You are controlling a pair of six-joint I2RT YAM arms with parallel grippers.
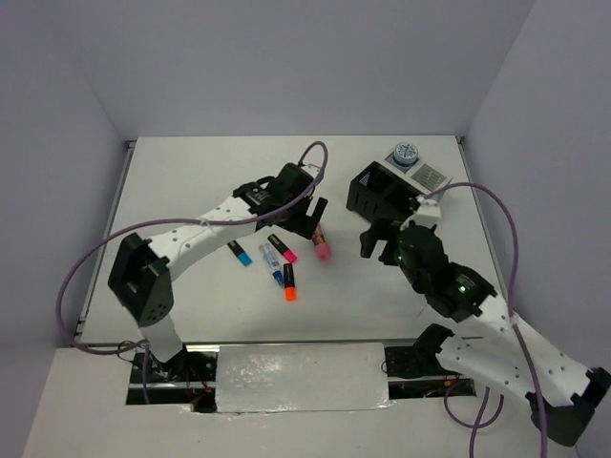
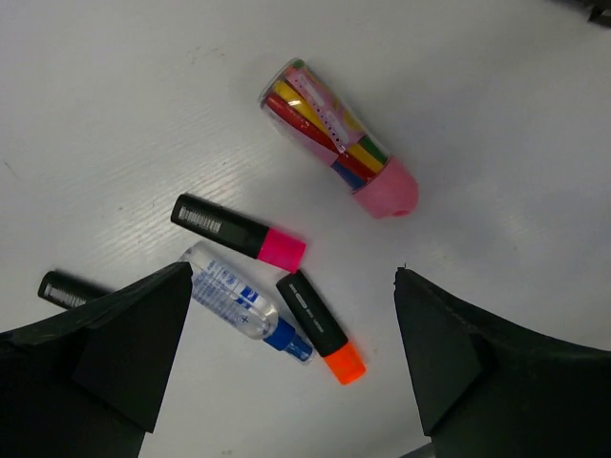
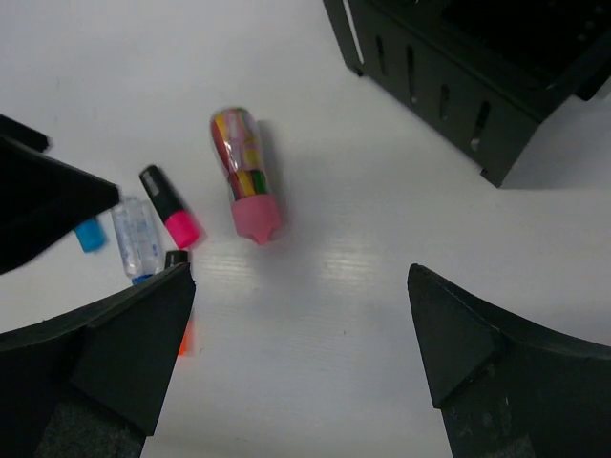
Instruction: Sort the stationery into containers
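Note:
Lying on the white table, a clear tube of coloured pens with a pink cap (image 2: 334,134) shows whole in both wrist views. My left gripper (image 1: 316,218) is open above its far end, with nothing between the fingers. To the tube's left lie a pink-capped marker (image 2: 239,232), a clear spray bottle with blue top (image 2: 234,296), an orange-capped marker (image 2: 321,326) and a blue-capped marker (image 1: 239,251). My right gripper (image 1: 374,240) also stands open and empty, right of the tube. Beside it is the black container (image 1: 366,197), partly covered by the right arm in the top view.
A light grey container (image 1: 431,177) with a blue-and-white round item (image 1: 406,154) stands behind the black one. The two grippers are close together over mid-table. Free table lies at the far left and along the front.

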